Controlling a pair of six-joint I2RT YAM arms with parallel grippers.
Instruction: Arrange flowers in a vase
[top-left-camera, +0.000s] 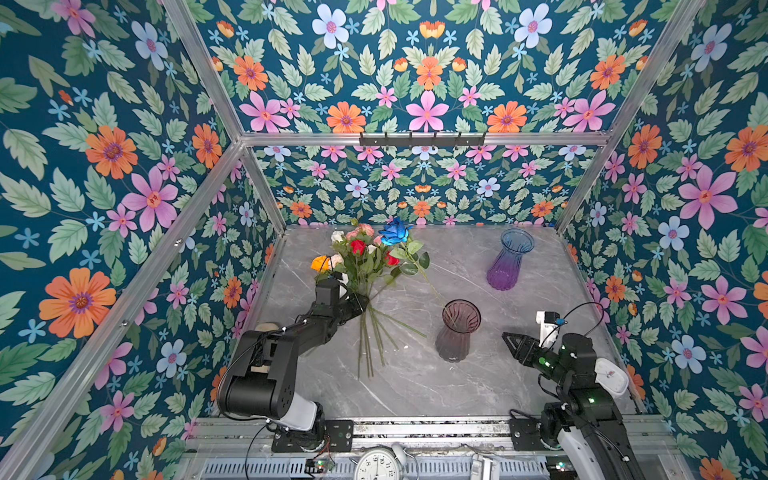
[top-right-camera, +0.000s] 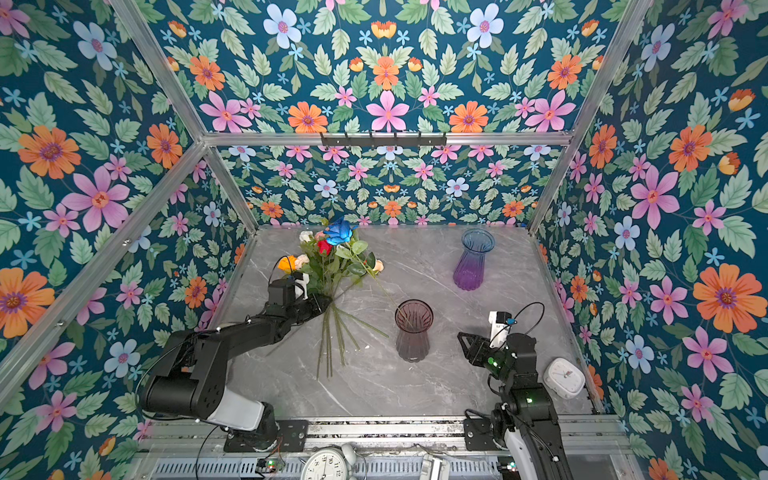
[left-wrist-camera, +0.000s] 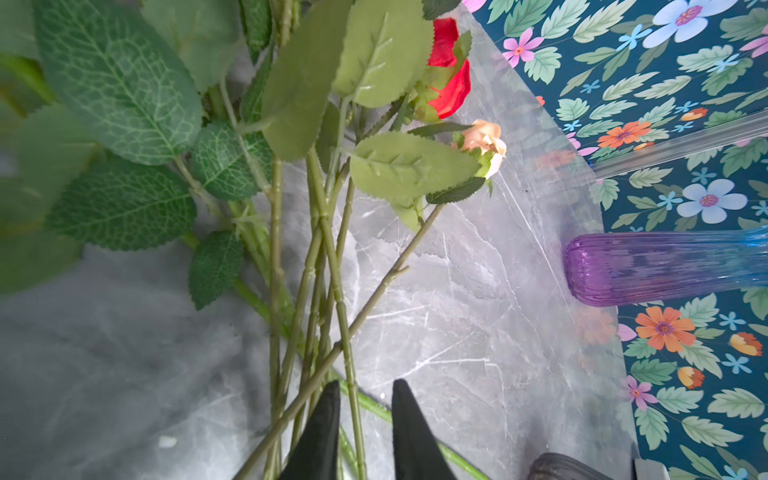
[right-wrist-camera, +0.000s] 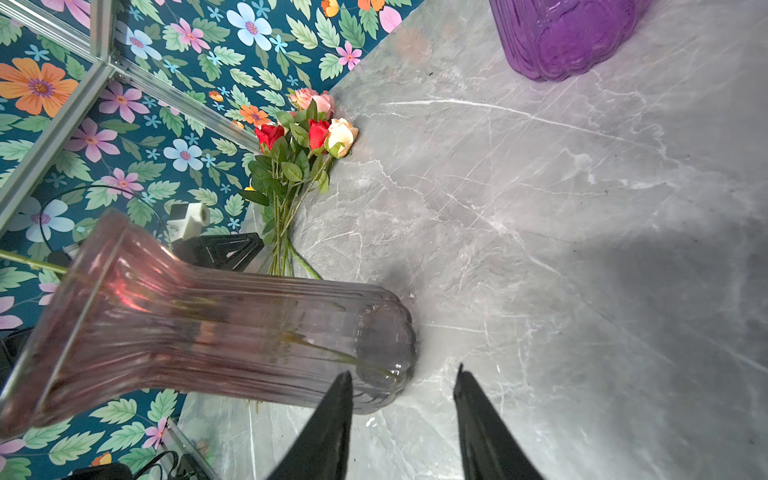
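A bunch of flowers (top-left-camera: 357, 249) with red, pink, white and orange heads lies at the back left of the table, stems toward the front, while a blue rose leans over it from the pink vase. At the stems, my left gripper is part open; stems pass behind and beside its left finger in the left wrist view, none clearly gripped. The smoky pink vase (top-right-camera: 413, 332) stands upright mid-table, right of the stems. Behind it to the right stands a blue and purple vase (top-left-camera: 509, 260), also upright. My right gripper is part open to the right of the pink vase, with the vase's base and bare table showing between its fingers.
A small white clock (top-right-camera: 565, 377) sits by the right edge, beside the right arm. Metal rails (top-left-camera: 448, 432) run along the front edge. The table between the two vases and in front of the pink one is bare.
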